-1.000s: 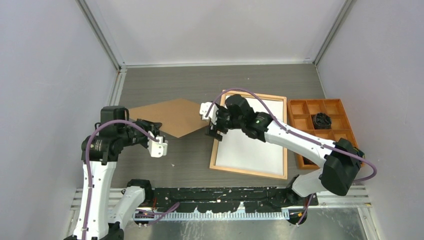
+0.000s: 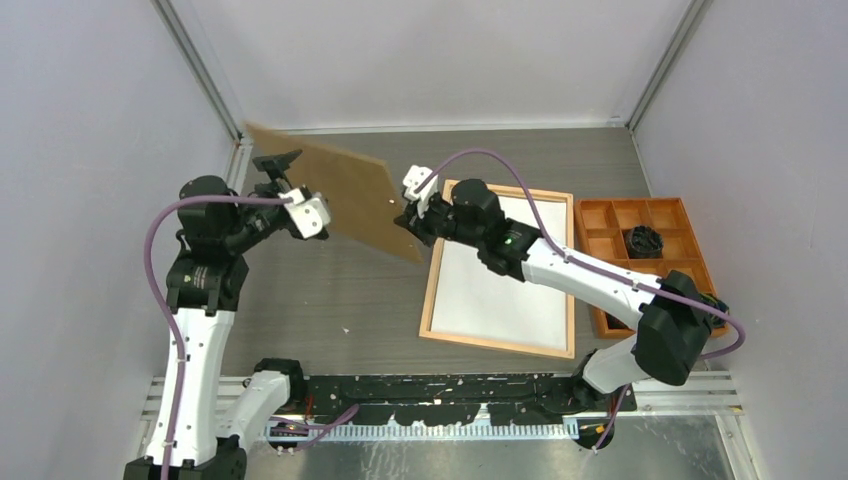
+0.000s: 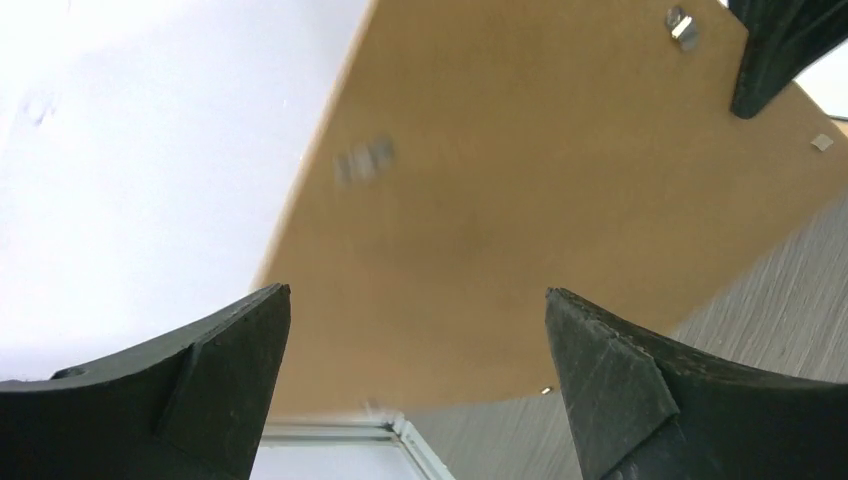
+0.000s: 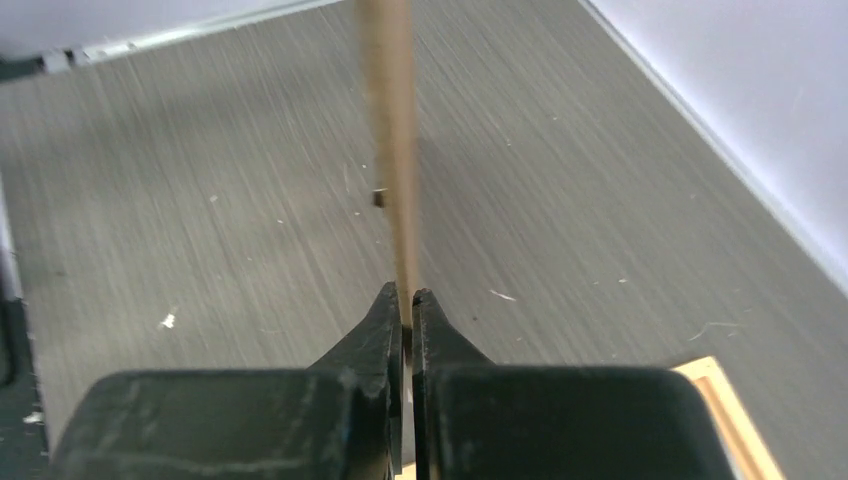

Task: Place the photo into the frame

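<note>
A stiff brown board with small metal clips, likely the frame's back panel, hangs raised and tilted left of the picture frame. My right gripper is shut on its right edge, so in the right wrist view the board shows edge-on as a thin strip. The left gripper stands wide open; the flat face of the board fills the view beyond its fingers. The frame lies flat on the table with a white sheet inside; the right arm covers part of it.
An orange divided tray holding a black bundle stands at the far right. Walls close in the table at left, back and right. Bare grey table lies between the left arm and the frame.
The left gripper has let go of it and opened. The board has swung up and tilted, its left end rising toward the back.
</note>
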